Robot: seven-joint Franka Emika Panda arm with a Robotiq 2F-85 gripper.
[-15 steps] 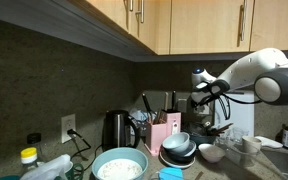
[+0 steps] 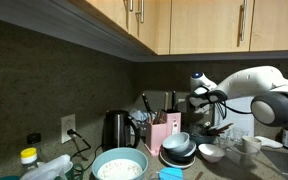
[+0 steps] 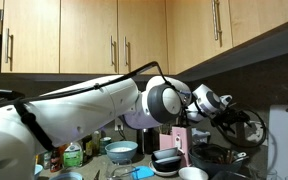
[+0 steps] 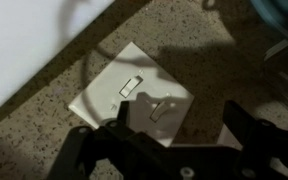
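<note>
A white wall plate with two rocker switches (image 4: pixel 144 98) shows on the speckled wall in the wrist view. My gripper faces it, its two dark fingers (image 4: pixel 118 128) apart at the lower edge, one either side of the plate's lower part. It stands open, with nothing seen held between the fingers. Exterior view 1 has the gripper (image 2: pixel 196 102) up near the back wall, above the counter items. From exterior view 2 the gripper (image 3: pixel 246 125) is dark and hard to make out. Whether a finger touches the plate cannot be told.
Below the arm stand a pink knife block (image 2: pixel 162 130), stacked bowls (image 2: pixel 177 147) and a dish rack with pans (image 3: pixel 219 155). A black kettle (image 2: pixel 116 130) and a pale green basin (image 2: pixel 120 164) are farther left. Wooden cabinets (image 2: pixel 209 25) hang overhead.
The thick part of the arm at the right has come lower and further into view. The gripper end stays at nearly the same place near the wall. The counter items have not moved.
</note>
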